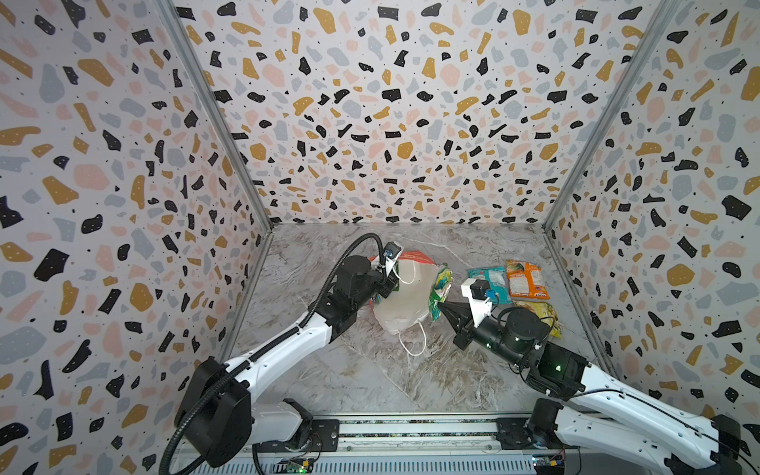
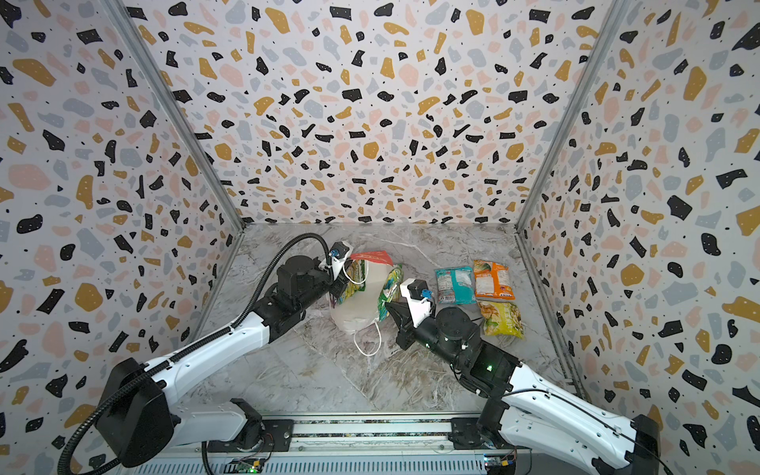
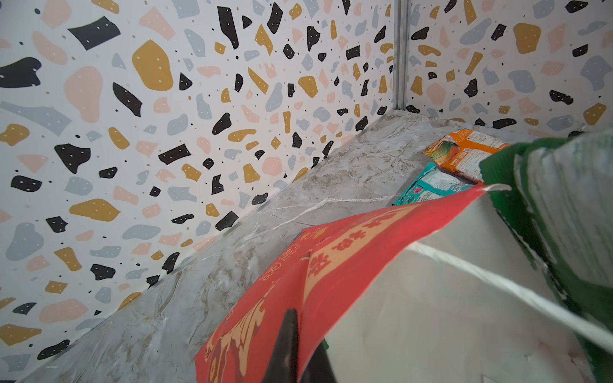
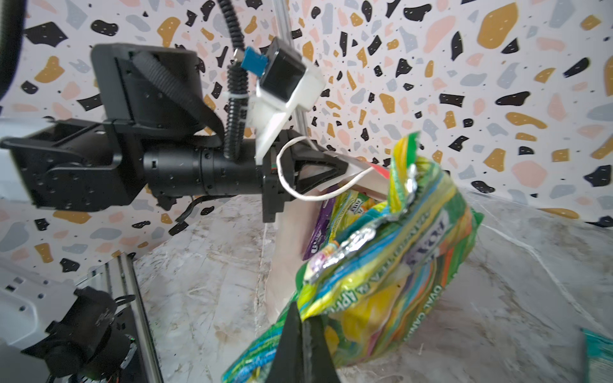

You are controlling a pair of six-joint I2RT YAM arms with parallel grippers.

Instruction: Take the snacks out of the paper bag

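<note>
The paper bag (image 1: 399, 308), white inside with a red panel (image 3: 351, 245) and rope handles, lies with its mouth open, more snack packs (image 4: 348, 214) inside. My left gripper is at the bag's upper rim, shut with the red edge at its fingers, which are mostly hidden. My right gripper is shut on a crumpled green-and-yellow snack pack (image 4: 389, 268), held at the bag's mouth, toward its right side in the top views.
A teal pack (image 1: 483, 277), an orange pack (image 1: 525, 277) and a yellow pack (image 2: 500, 316) lie on the marble table at the right. The table's back left is clear; patterned walls enclose the sides and back.
</note>
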